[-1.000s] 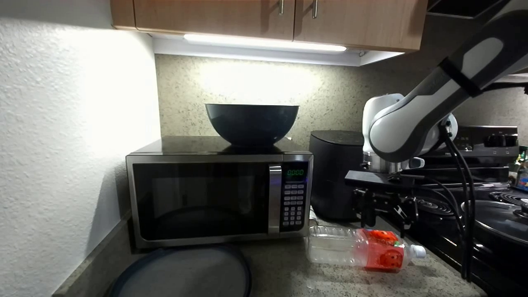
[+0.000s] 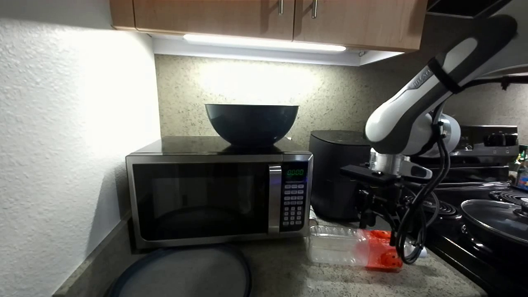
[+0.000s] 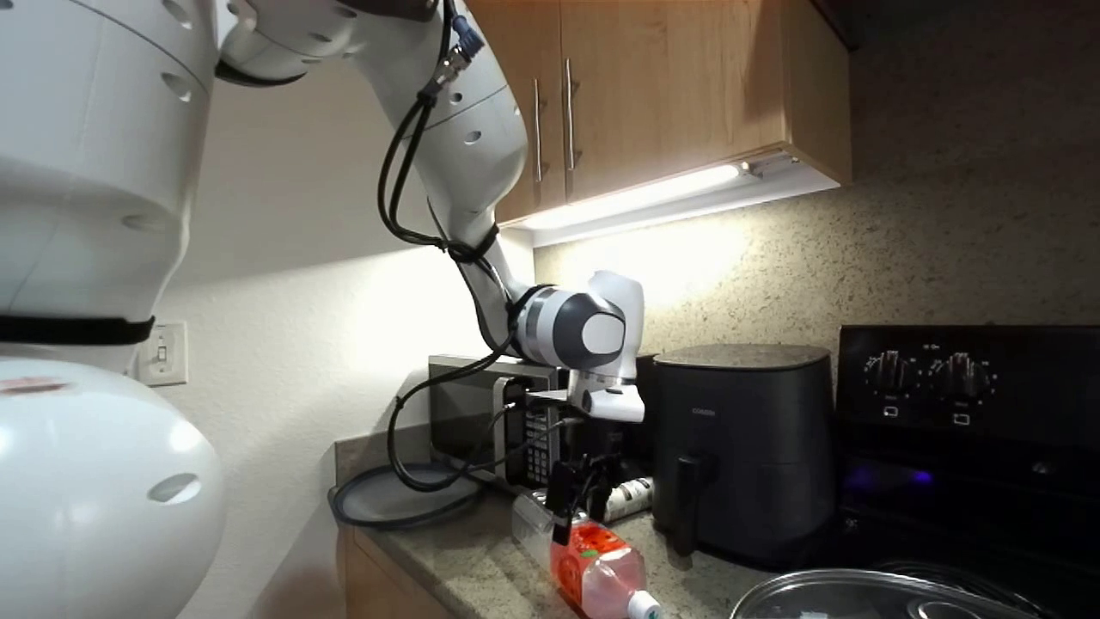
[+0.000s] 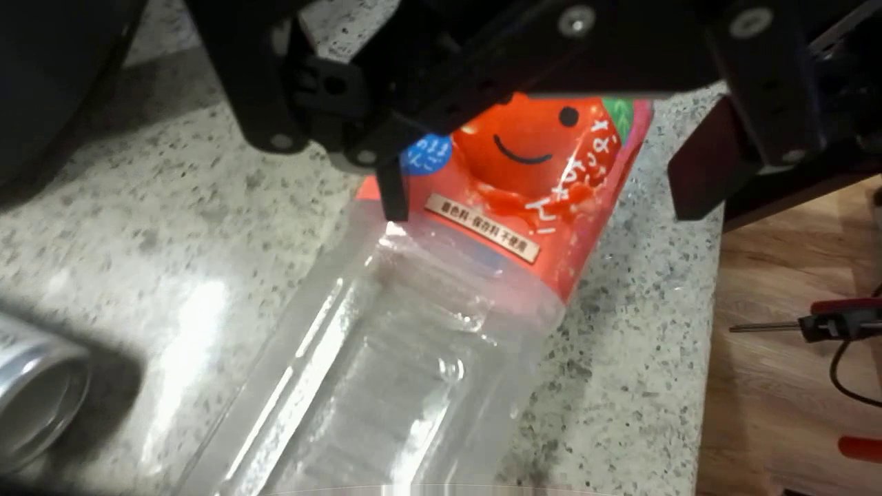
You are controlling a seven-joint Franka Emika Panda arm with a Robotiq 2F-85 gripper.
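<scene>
A clear plastic bottle point(image 2: 336, 246) with a red label point(image 3: 585, 547) and white cap point(image 3: 644, 605) lies on its side on the counter. In the wrist view the bottle point(image 4: 397, 355) runs diagonally, its smiling-face label point(image 4: 529, 182) partly covered by the gripper's dark linkage. My gripper is open over the label, one finger point(image 4: 395, 194) at the label's left edge and the other beyond its right side, with a gap there. Nothing is clamped. Exterior view 1 has the gripper point(image 2: 382, 232) low above the bottle, pointing down.
A microwave point(image 2: 200, 198) with a dark bowl point(image 2: 252, 123) on top stands left; a round lid-like disc point(image 2: 185, 274) lies before it. A black air fryer point(image 3: 748, 444) is behind the bottle. A can point(image 4: 37, 393) lies nearby. The counter edge point(image 4: 707, 355) runs close by.
My gripper has come lower over the bottle's label and turned, its cables swinging toward the bottle. The bottle seems to lie in the same place.
</scene>
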